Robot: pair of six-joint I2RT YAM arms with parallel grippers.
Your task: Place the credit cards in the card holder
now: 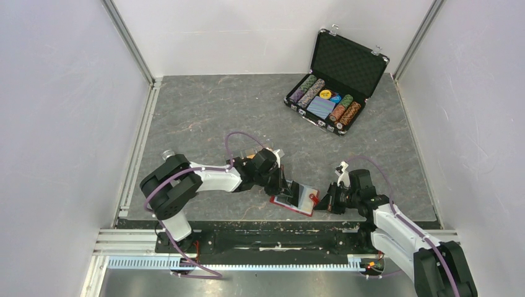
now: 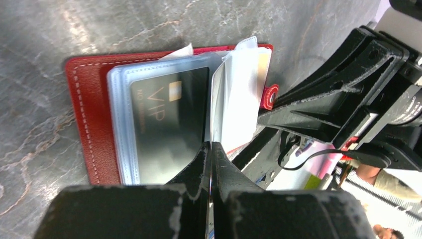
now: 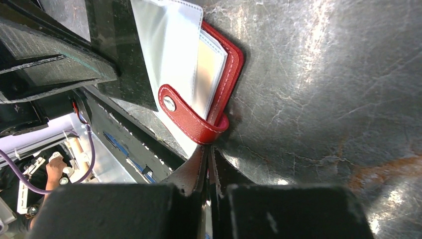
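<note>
The red card holder (image 2: pixel 87 124) lies open on the grey table near the front edge, its clear sleeves (image 2: pixel 239 94) fanned, with a dark VIP card (image 2: pixel 164 124) in a sleeve. My left gripper is shut over the holder, its tips at the edge of a raised sleeve; whether anything thin is between them is unclear. My right gripper is at the holder's right end, tips at the red snap strap (image 3: pixel 191 117), nearly closed; whether it grips the strap cannot be told.
An open case (image 1: pixel 347 68) of poker chips stands at the back right. A small orange object (image 1: pixel 251 156) is partly hidden behind the left arm. The table's middle is clear; the front edge is close below both grippers.
</note>
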